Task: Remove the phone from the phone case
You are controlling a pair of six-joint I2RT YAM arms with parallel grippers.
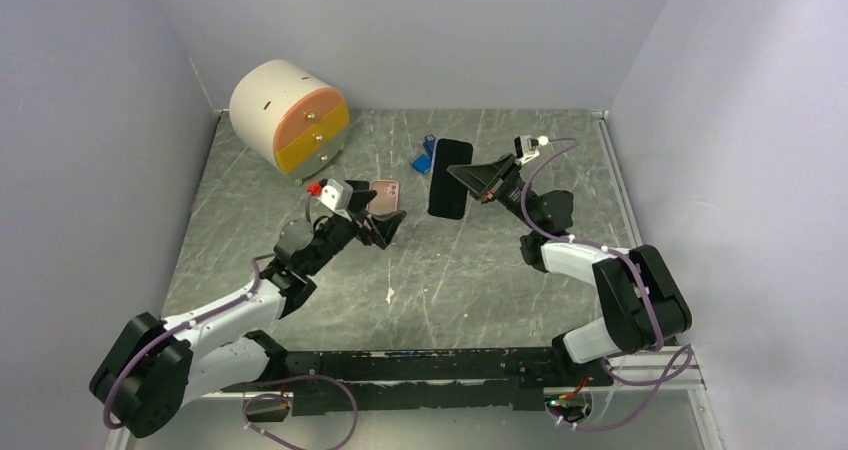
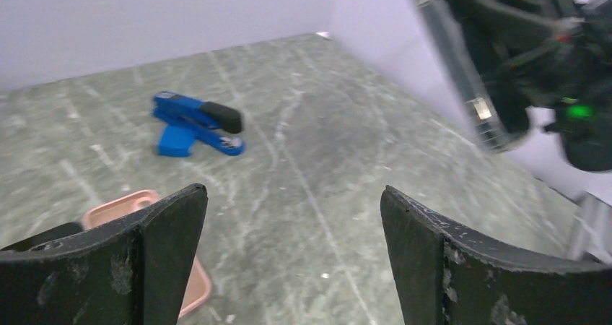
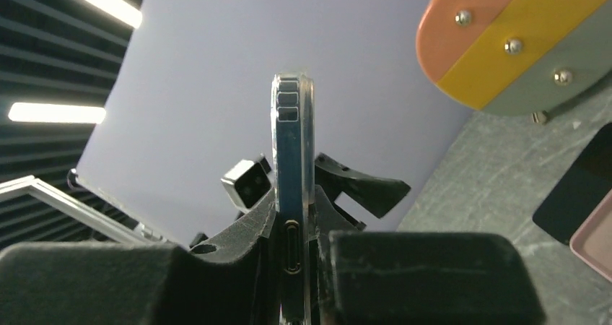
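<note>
My right gripper (image 1: 462, 175) is shut on a dark phone (image 1: 449, 178), held upright above the table. In the right wrist view the phone (image 3: 289, 152) is edge-on between the fingers, with a clear, case-like layer along its edge. To its left, apart from it, my left gripper (image 1: 384, 216) hangs open and empty; its spread fingers (image 2: 159, 245) show in the left wrist view. The held phone's edge (image 2: 458, 58) is blurred at that view's upper right.
A pink case (image 1: 384, 196) lies on the table under the left gripper, beside a flat black slab (image 3: 581, 184) mostly hidden from above. Behind are a blue stapler-like object (image 2: 191, 119) and a white drum-shaped cabinet (image 1: 275, 100). The front table is clear.
</note>
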